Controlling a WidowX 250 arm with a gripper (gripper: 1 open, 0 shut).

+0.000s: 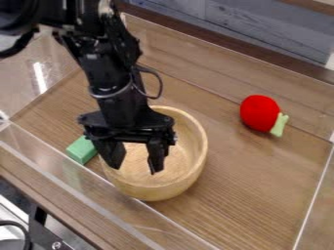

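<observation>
My black gripper (136, 150) hangs over a tan round bowl (179, 179), its fingers spread open above the bowl's floor. No object shows between the fingertips; part of the bowl's interior is hidden behind the arm.
A green object (80, 148) lies left of the bowl, partly hidden. A red plush vegetable with a pale green stem (260, 111) lies at the upper right. Bare wooden table (261, 186) fills the right side. Clear edging runs along the lower left.
</observation>
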